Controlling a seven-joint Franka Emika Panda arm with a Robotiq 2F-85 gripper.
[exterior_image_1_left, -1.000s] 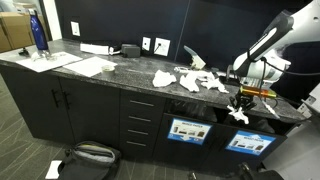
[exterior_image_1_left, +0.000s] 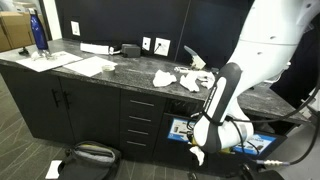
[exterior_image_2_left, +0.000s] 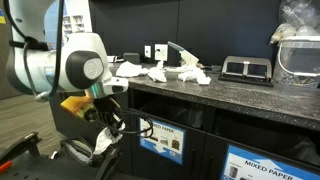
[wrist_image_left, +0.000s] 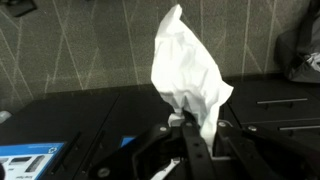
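Note:
A crumpled white tissue (wrist_image_left: 187, 68) is pinched in my gripper, which is shut on it; much of the tissue sticks out past the fingers in the wrist view. In exterior view 1 the gripper (exterior_image_1_left: 197, 140) is low, in front of the dark cabinets, with the tissue (exterior_image_1_left: 198, 154) dangling beneath. Exterior view 2 shows the tissue (exterior_image_2_left: 104, 139) below the arm's wrist, near the cabinet fronts. More crumpled white tissues (exterior_image_1_left: 190, 80) lie on the dark countertop (exterior_image_1_left: 140, 75).
Blue-and-white labels, one reading mixed paper (exterior_image_2_left: 161, 140), are on the lower cabinet fronts. A black bag (exterior_image_1_left: 88, 160) lies on the floor at left. On the counter stand a hole punch (exterior_image_2_left: 247, 69) and a clear bin (exterior_image_2_left: 300, 50). Floor between bag and arm looks clear.
From near the counter's right end, the arm has swung down and toward the camera. The gripper and its tissue are now lower and further left.

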